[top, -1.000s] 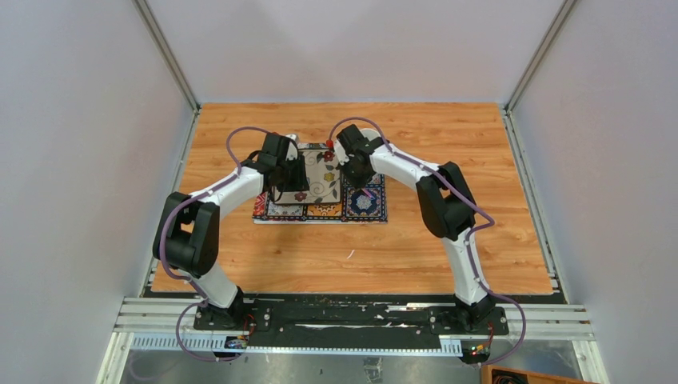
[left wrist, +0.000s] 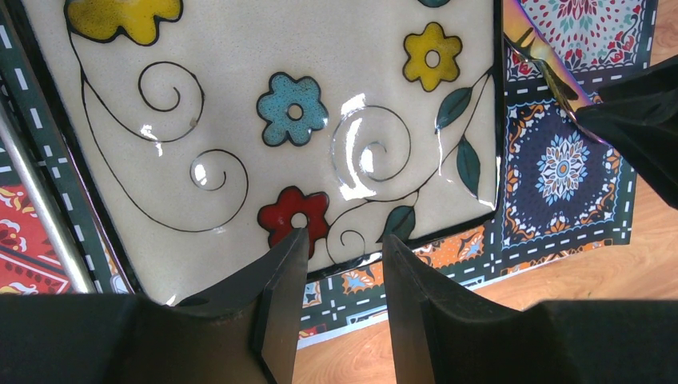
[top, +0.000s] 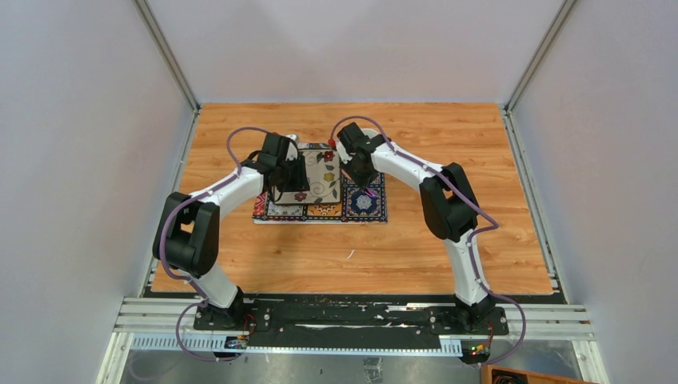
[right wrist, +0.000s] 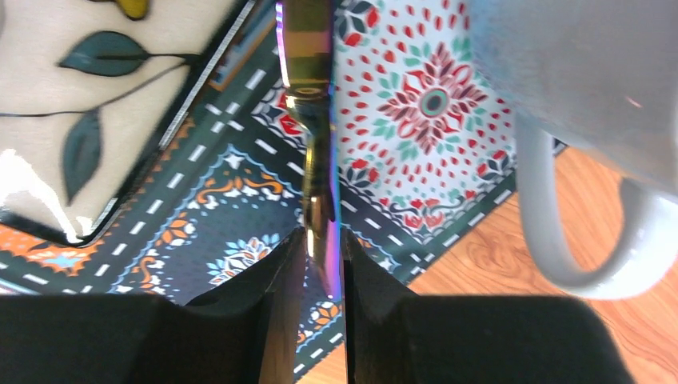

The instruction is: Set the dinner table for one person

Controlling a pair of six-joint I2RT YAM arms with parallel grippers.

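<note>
A square cream plate with painted flowers lies on the patterned placemat. My left gripper is over the plate's edge area, its fingers part open with nothing between them. Along the plate's right side, a shiny iridescent knife rests on the mat. The right gripper is open over that knife, and the knife's near end shows in the gap between its fingers. To the plate's left, a silvery utensil handle lies on the mat; its ends are out of view.
A pale mug with a handle stands just behind the right gripper, near the mat's edge. Both arms are close together over the mat. The wooden table is mostly bare in front and at the sides.
The right gripper has shifted very slightly around the knife. In the top view, the left arm, plate and mat look the same as before.
</note>
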